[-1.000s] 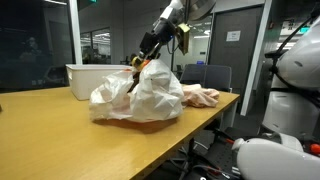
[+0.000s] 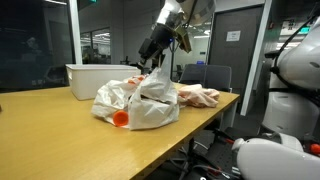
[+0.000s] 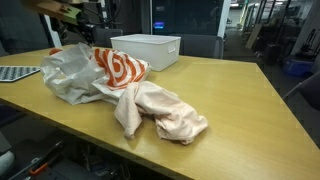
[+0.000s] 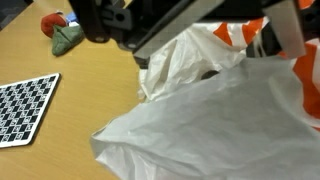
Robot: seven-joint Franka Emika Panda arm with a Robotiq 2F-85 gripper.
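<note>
A crumpled white plastic bag (image 2: 155,105) stands on the table, its peak just below my gripper (image 2: 150,62). The gripper is open and points down. In the wrist view, one finger (image 4: 168,25) shows at the top middle and the other at the top right, over the bag (image 4: 215,115). Orange-and-white striped material (image 3: 118,68) lies beside the bag. A round orange thing (image 2: 121,118) shows at the bag's lower left edge. Whether the bag touches the fingertips, I cannot tell. Much of what the bag covers is hidden.
A pale pink cloth (image 3: 160,112) lies near the table's front edge. Behind stands a white box (image 3: 145,47). A black-and-white patterned board (image 4: 25,108) and a red and green object (image 4: 66,32) lie to one side. The table's other end (image 3: 235,90) is clear.
The bag has sunk and narrowed beneath the gripper. The orange thing at its lower left has come into sight, while the orange seen up by the fingers a second ago no longer shows there.
</note>
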